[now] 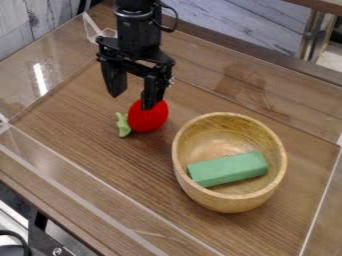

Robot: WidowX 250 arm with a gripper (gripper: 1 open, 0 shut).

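Note:
My gripper [136, 87] is over the table, its black fingers pointing down, just above and slightly left of a red round object [150, 116] with a green stem or leaf at its lower left. The red object rests on the table. Whether the fingers are open or shut is not clear. A light wooden bowl [271, 143] at the lower right holds a green block [227, 169].
The wooden table [87, 180] is clear on the left and at the upper right. Part of a black cable or object [11, 245] shows at the lower left corner. A wooden edge runs along the top right.

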